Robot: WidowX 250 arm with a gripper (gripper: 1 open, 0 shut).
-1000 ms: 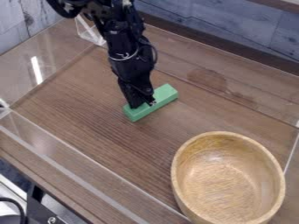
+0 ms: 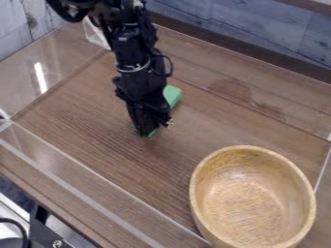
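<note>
The black robot gripper (image 2: 147,120) reaches down from the top of the view to the middle of the wooden table, over a green block (image 2: 169,97). The arm and gripper hide most of the block; part of it shows to the right behind them. Whether the fingers are open or shut on the block cannot be made out.
A large round wooden bowl (image 2: 251,224) sits at the lower right. The table (image 2: 77,145) is otherwise clear to the left and at the back right. Wooden walls border the back, and dark cables lie at the lower left corner.
The gripper has turned and moved a little lower over the green block, which is now more hidden behind it.
</note>
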